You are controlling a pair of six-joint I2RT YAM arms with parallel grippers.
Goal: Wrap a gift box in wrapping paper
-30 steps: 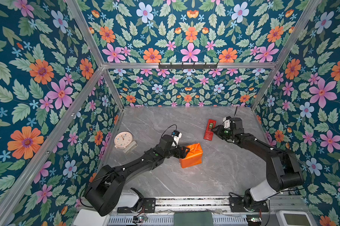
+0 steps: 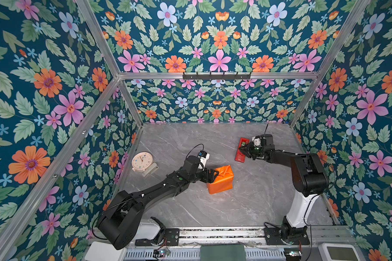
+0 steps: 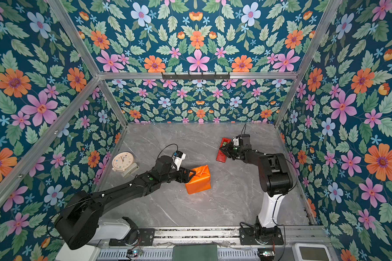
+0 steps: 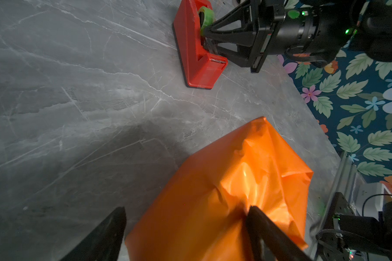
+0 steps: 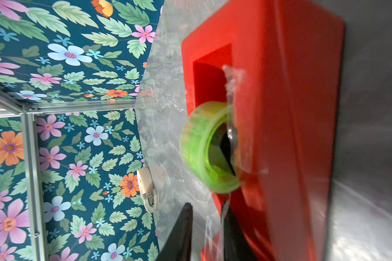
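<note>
The gift box (image 2: 220, 183) stands wrapped in shiny orange paper near the table's middle. My left gripper (image 2: 214, 174) is open at its left side; in the left wrist view one dark finger (image 4: 269, 237) overlaps the orange paper and the other lies left of it. Farther back on the right is the red tape dispenser (image 2: 239, 157), holding a green tape roll (image 5: 204, 145). My right gripper is at its near end, with its two fingers apart. A clear tape strip (image 5: 211, 232) shows between them; whether they touch it is unclear.
A round clock-faced object (image 2: 142, 161) stands at the table's left edge. Patterned walls close off the back and sides. Bare grey table (image 2: 196, 134) lies behind the box and in front of it.
The right arm has swung left, bringing its gripper from the dispenser's right side over the dispenser. Left arm, box and dispenser look unmoved.
</note>
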